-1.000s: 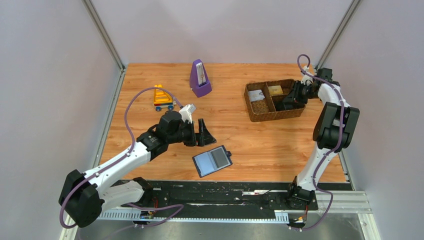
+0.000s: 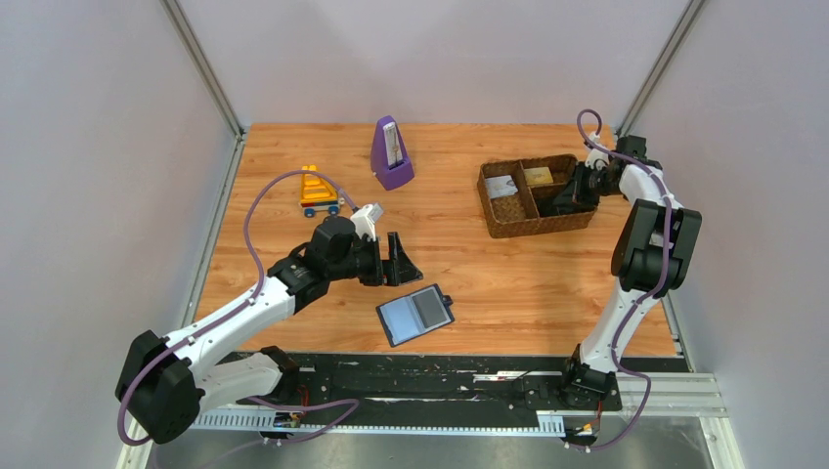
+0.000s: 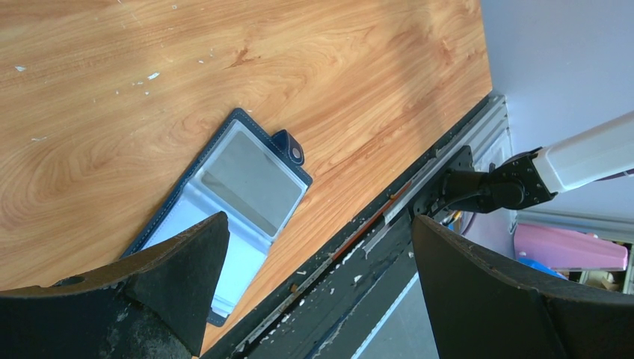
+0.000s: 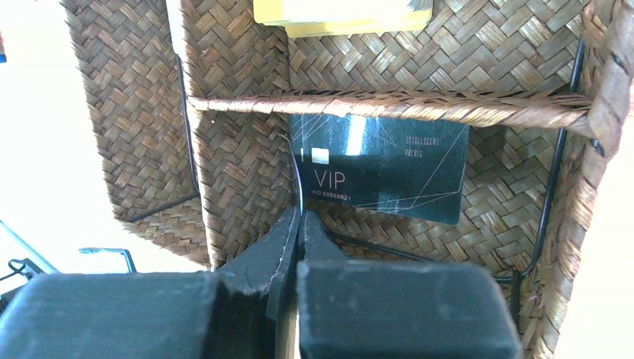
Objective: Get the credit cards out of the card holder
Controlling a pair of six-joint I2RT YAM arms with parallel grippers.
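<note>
The open card holder (image 2: 414,314) (image 3: 247,179) lies flat near the front of the table, with clear sleeves showing. My open left gripper (image 2: 401,259) is above it, nothing between the fingers. My right gripper (image 2: 577,191) is shut, down in a compartment of the woven basket (image 2: 518,227) (image 4: 607,82). A dark green VIP card (image 4: 381,168) lies in that compartment just beyond the fingertips; a thin pale edge at the tips is unclear.
A yellow item (image 2: 538,176) and a white packet (image 2: 500,185) sit in other compartments. A purple metronome (image 2: 391,161) and a yellow toy truck (image 2: 318,195) stand at the back left. The table's middle is clear.
My right gripper and its hose have shifted very slightly within the basket. The left arm and the card holder are unchanged.
</note>
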